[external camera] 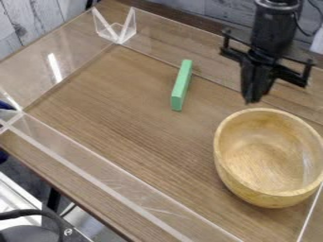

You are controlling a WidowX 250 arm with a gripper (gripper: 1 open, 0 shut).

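My gripper point(256, 87) hangs at the upper right, above and behind a large pale wooden bowl point(267, 159), its fingers pointing down and shut, with nothing visible between them. A green bar point(182, 85) lies on the wooden table left of the gripper, apart from it, standing out lengthwise toward the back.
The wooden table point(113, 151) is mostly clear in the middle and left. A clear plastic or wire holder point(116, 26) sits at the back left. Black cables show at the bottom left corner and along the left edge.
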